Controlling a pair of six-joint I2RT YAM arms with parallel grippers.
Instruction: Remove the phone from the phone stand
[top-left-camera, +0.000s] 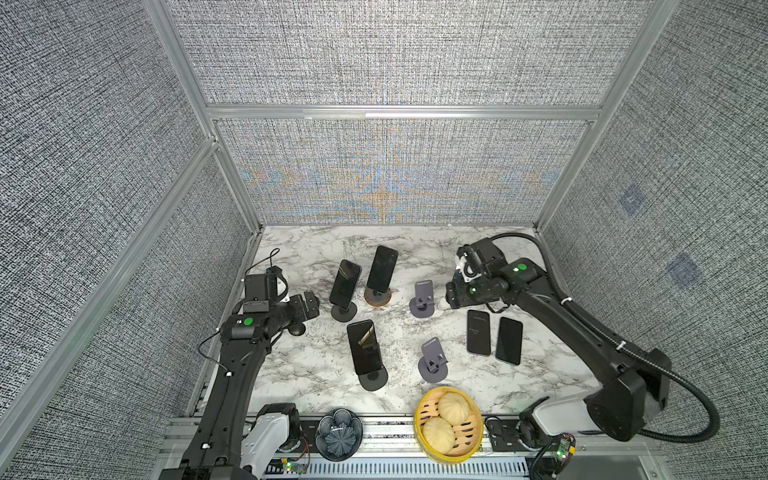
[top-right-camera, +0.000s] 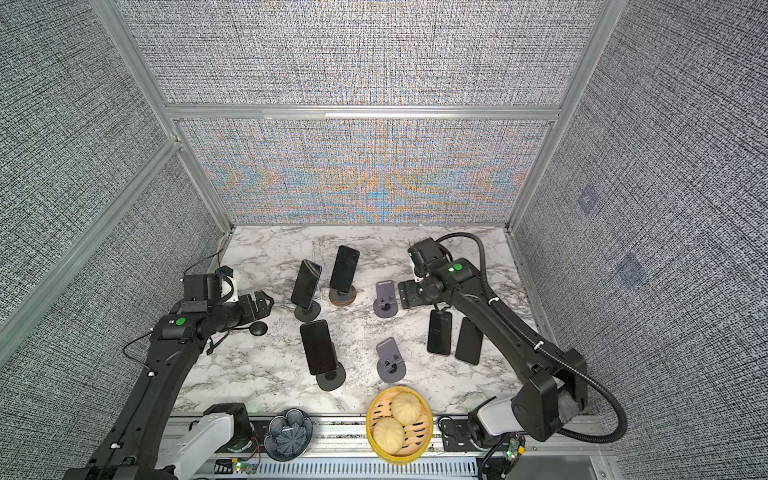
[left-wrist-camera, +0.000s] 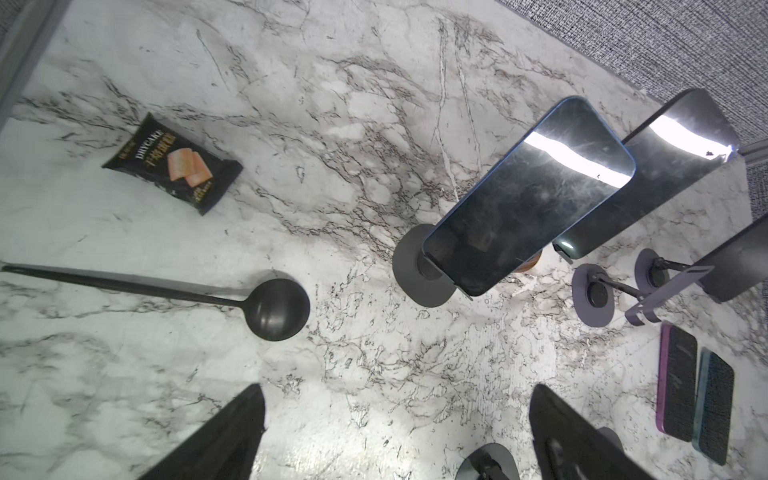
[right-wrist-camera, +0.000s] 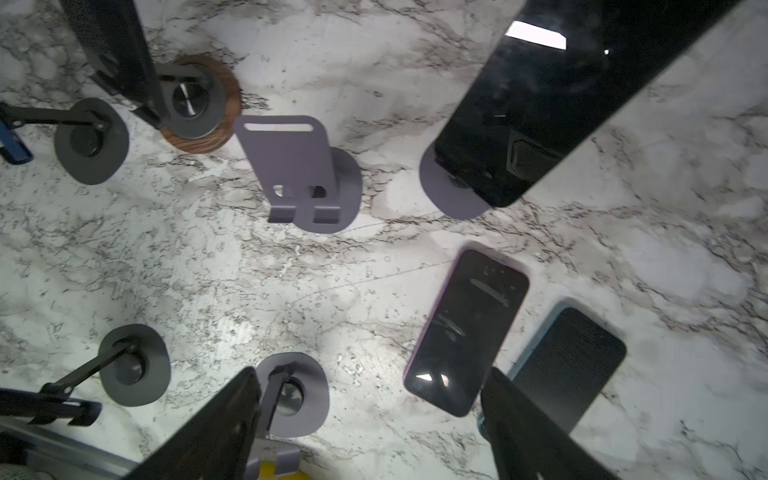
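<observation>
On the left half, three dark phones lean on stands: a left one (top-left-camera: 346, 281), a rear one (top-left-camera: 383, 268) on a wood-trimmed base and a front one (top-left-camera: 365, 344). Another dark phone (right-wrist-camera: 572, 88) rests on a purple-based stand (right-wrist-camera: 450, 188); the right arm hides it in both top views. My right gripper (top-left-camera: 456, 294) hovers over that area, its fingers apart and nothing between them. Two phones lie flat, one purple-edged (right-wrist-camera: 466, 328) and one blue-edged (right-wrist-camera: 568, 368). At the left, my open, empty left gripper (top-left-camera: 309, 306) hangs beside the left phone.
Two empty purple stands occupy mid-table, a rear one (top-left-camera: 424, 289) and a front one (top-left-camera: 433, 352). A black spoon (left-wrist-camera: 276, 309) and a snack packet (left-wrist-camera: 172, 164) lie left. The front edge holds a steamer with buns (top-left-camera: 419, 416) and a dark bowl (top-left-camera: 339, 436). The back is clear.
</observation>
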